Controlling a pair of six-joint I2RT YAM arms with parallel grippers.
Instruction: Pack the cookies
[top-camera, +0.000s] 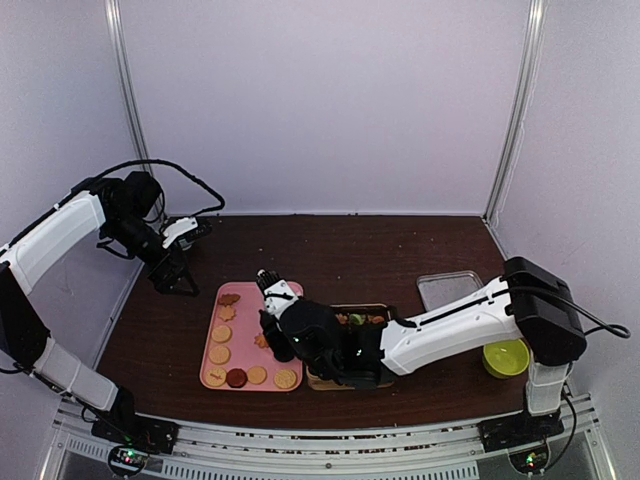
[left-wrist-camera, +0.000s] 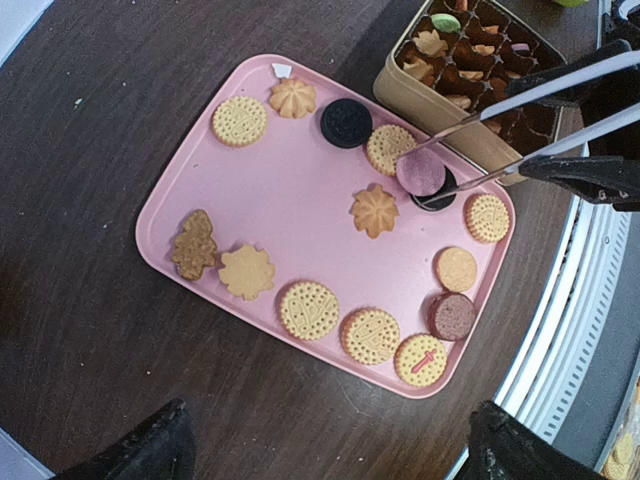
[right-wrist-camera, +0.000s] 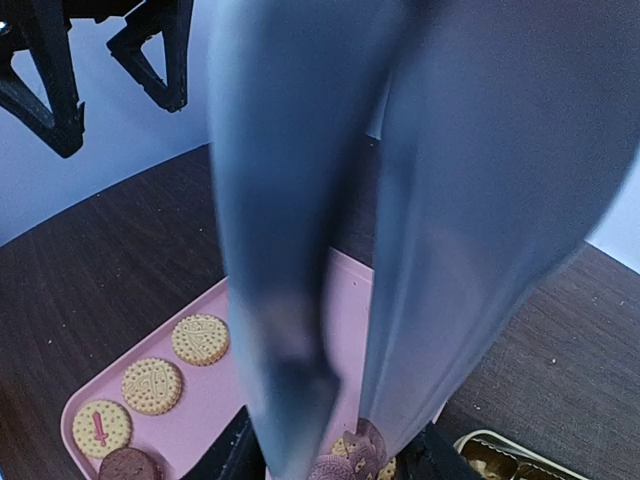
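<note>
Assorted cookies lie on a pink tray (left-wrist-camera: 290, 200): round biscuits (left-wrist-camera: 309, 310), flower shapes (left-wrist-camera: 376, 210), a dark sandwich cookie (left-wrist-camera: 346, 124). My right gripper is over a purple cookie (left-wrist-camera: 420, 172) at the tray's edge beside the box, the tips of the tongs it holds either side of the cookie. Right of the tray stands a box (left-wrist-camera: 420, 95) with brown compartments, some holding cookies. My left gripper (top-camera: 185, 285) hangs open above the table left of the tray, nothing visible between its fingers.
A metal tray (top-camera: 449, 289) lies at the back right, and a yellow-green bowl (top-camera: 505, 358) at the right front, partly near the right arm. The back middle of the dark table (top-camera: 300, 245) is clear.
</note>
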